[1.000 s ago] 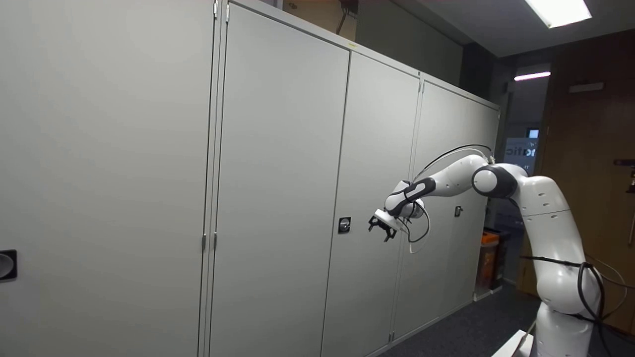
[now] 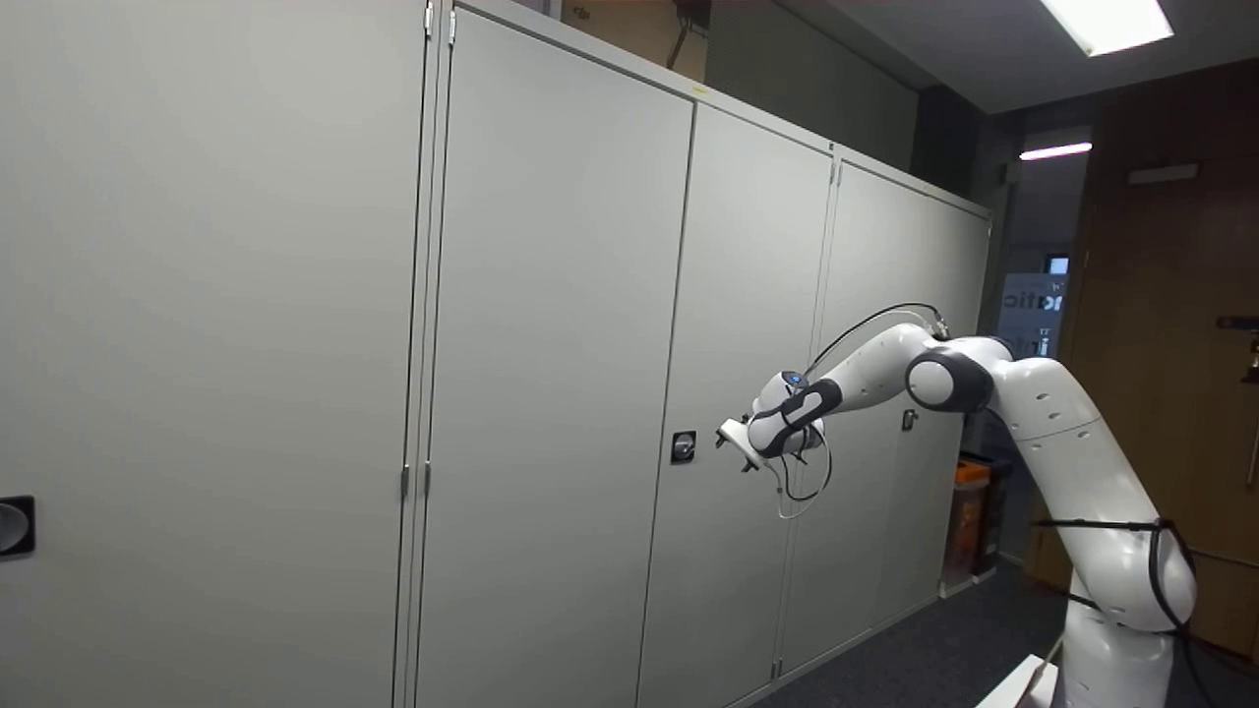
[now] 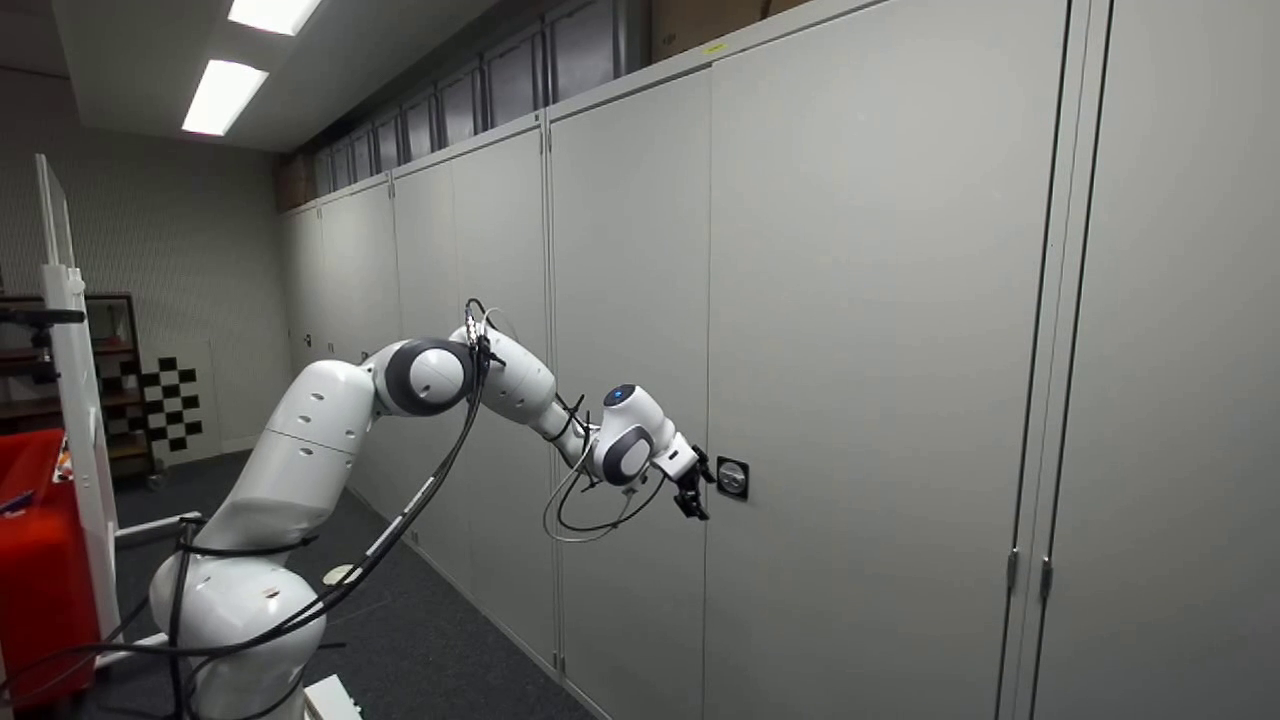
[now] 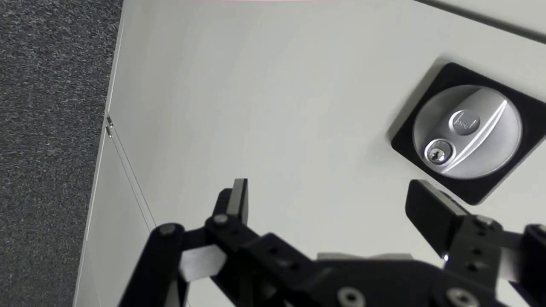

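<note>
A round silver handle (image 4: pixel 468 132) with a keyhole sits in a black square plate on a light grey cabinet door (image 4: pixel 266 128). The same handle (image 2: pixel 684 446) shows near the door seam in exterior view 1. My gripper stands open in the wrist view, bare door visible between its fingers. The right finger (image 4: pixel 435 212) reaches close to the plate's lower corner in that view; whether they touch cannot be told. In exterior view 2 the gripper (image 3: pixel 699 482) appears just left of the handle (image 3: pixel 733 478), tilted towards the door.
Tall closed cabinets (image 2: pixel 567 354) line the wall. Another handle (image 2: pixel 17 526) is at the far left. Grey carpet (image 3: pixel 480 648) lies below. A red object (image 3: pixel 42 552) and a white-framed stand (image 3: pixel 78 408) are behind the arm.
The arm has reached forward, bringing the gripper leftward in exterior view 1, nearer the handle, and turning its tilt. The cabinet doors look unchanged.
</note>
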